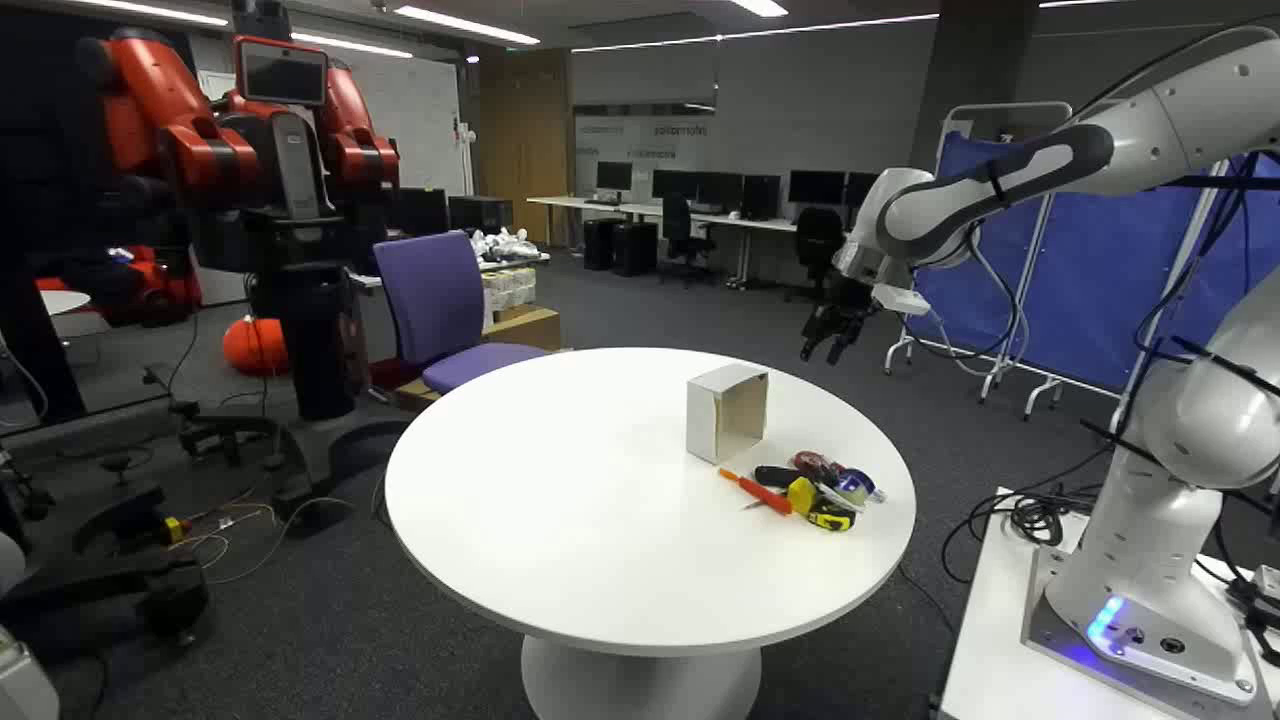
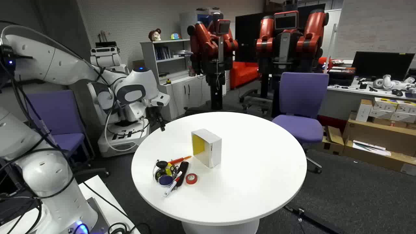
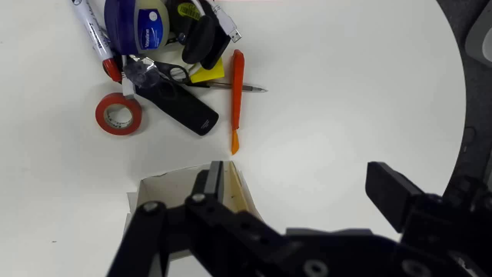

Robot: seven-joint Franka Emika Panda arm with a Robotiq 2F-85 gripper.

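Observation:
My gripper stands open with nothing between its fingers, raised above the table at its edge in the exterior views. Below it in the wrist view is a white box (image 3: 173, 184), partly covered by one finger, its open side showing. An orange-red tool (image 3: 237, 87) points toward the box across a thin metal-tipped pen. Beside these are a black remote-like object (image 3: 184, 108), a red tape roll (image 3: 119, 114), a red-capped marker (image 3: 94, 37), a blue-lidded Vaseline jar (image 3: 138, 27), scissors (image 3: 175, 71) and a USB cable plug (image 3: 226, 23).
On the round white table (image 2: 253, 175), the box (image 2: 208, 148) stands upright by the heap of small items. Much of the surface away from them is bare. A purple chair (image 2: 302, 105) sits close to the rim.

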